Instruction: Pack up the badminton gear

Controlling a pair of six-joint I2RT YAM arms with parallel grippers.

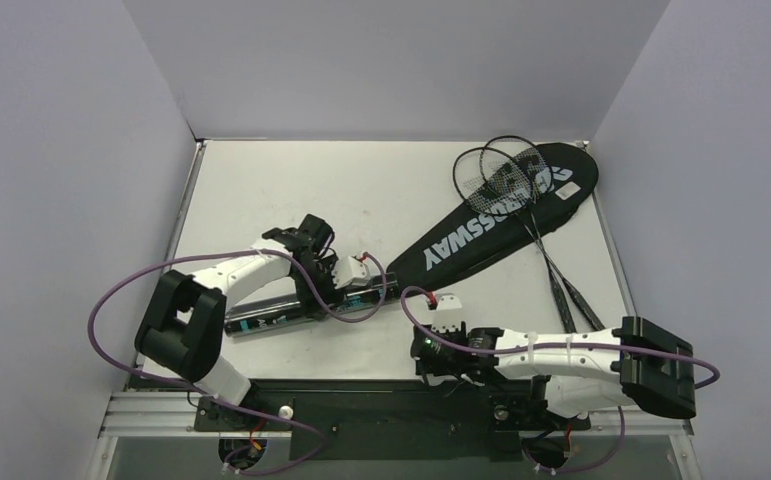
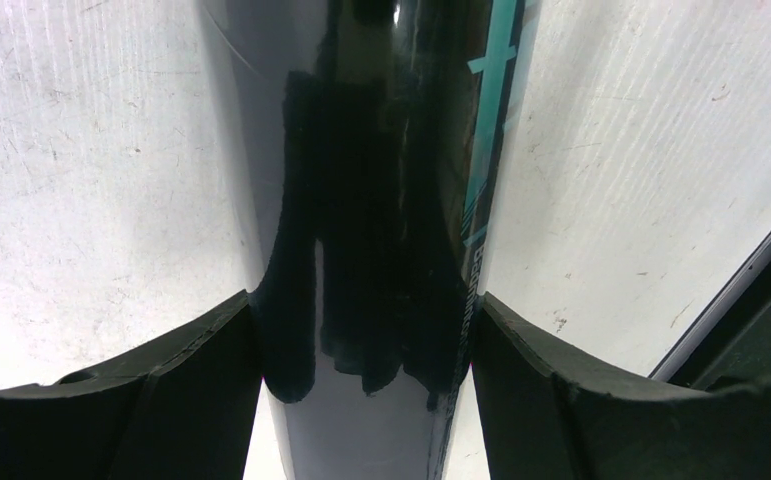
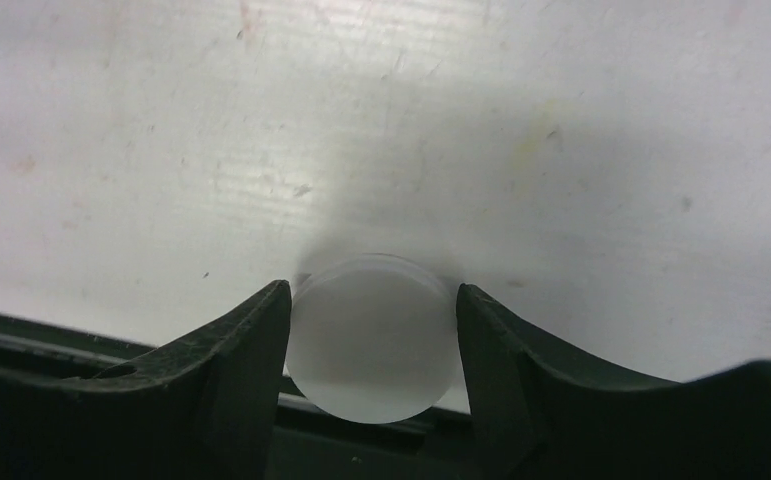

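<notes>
A dark shuttlecock tube [image 1: 263, 315] with teal print lies at the left front of the table, its right end near the bag's tip. My left gripper straddles the tube, with its fingertips close against both sides; whether they grip cannot be told. A round white cap [image 3: 373, 345] sits between the fingertips of my right gripper, by the front table edge; the fingers stand open around it. Two rackets [image 1: 494, 185] rest with crossed heads on the black racket bag [image 1: 476, 245] at the right.
Racket handles [image 1: 564, 300] extend toward the right front, near the right arm [image 1: 561, 355]. Grey walls bound the white table [image 1: 271, 185]. Its back left is clear. A dark strip [image 1: 401, 410] runs along the front.
</notes>
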